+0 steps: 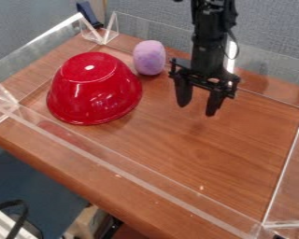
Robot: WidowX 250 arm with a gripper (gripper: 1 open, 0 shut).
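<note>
My black gripper (200, 93) hangs from the arm over the back middle of the wooden board, its two fingers spread open with nothing seen between them. An upturned red bowl (92, 86) rests on the left part of the board, to the left of the gripper. A lilac rounded object (149, 56) stands behind the bowl, just left of the gripper and apart from it.
Clear low walls edge the board (190, 177), with brackets at the corners. The front and right of the board are bare. A black cable (7, 206) lies off the board at the lower left.
</note>
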